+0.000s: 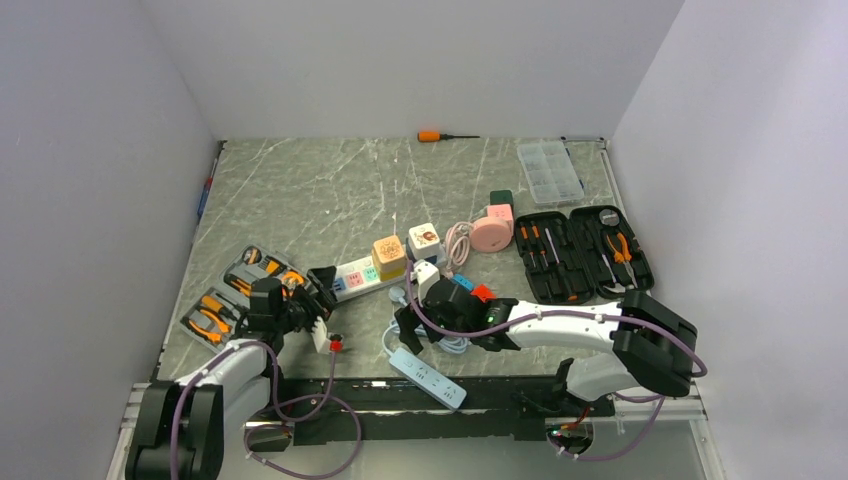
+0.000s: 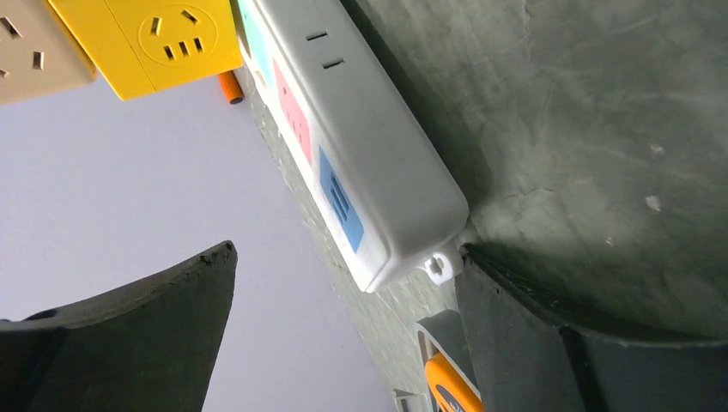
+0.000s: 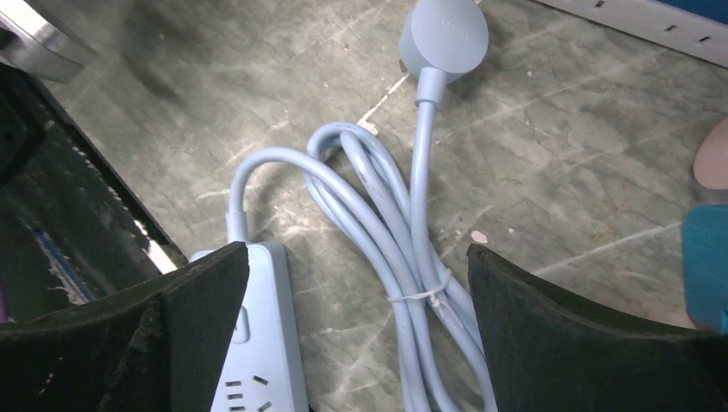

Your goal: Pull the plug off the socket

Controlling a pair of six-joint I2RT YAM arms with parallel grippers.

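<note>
A white power strip [image 1: 352, 278] with coloured outlets, a yellow cube adapter [image 2: 180, 47] at its far end, lies in front of my open left gripper, whose one finger is beside the strip's end. My right gripper is open above a coiled light-blue cable [image 3: 410, 257]. That cable joins a light-blue power strip [image 1: 425, 378] and a round plug [image 3: 444, 34], which lies free on the table in the right wrist view.
Tool cases lie at left [image 1: 215, 317] and right [image 1: 565, 255]. A pink round charger [image 1: 489, 234], a clear box [image 1: 550, 172] and an orange screwdriver [image 1: 428, 136] are behind. The back-left table is clear.
</note>
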